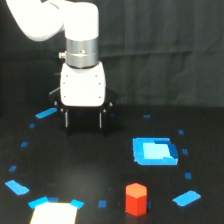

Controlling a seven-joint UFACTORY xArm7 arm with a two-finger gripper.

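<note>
In the upper left of the camera view, the white arm reaches down to my gripper [83, 118], whose two dark fingers stand well apart. Between them I see only dark background, so it is open and empty. A red block [136, 199] rests on the dark surface near the bottom, in front and to the right of the gripper. To the right of the gripper lies a square blue piece [139, 151] with a pale centre; whether it is a shallow tray or a flat marking, I cannot tell.
A cream-white shape [52, 213], cut off by the bottom edge, has blue patches around its corners. Flat blue strips, such as one at the right [186, 198] and one at the left [16, 187], and several small blue squares dot the dark surface. Its middle is clear.
</note>
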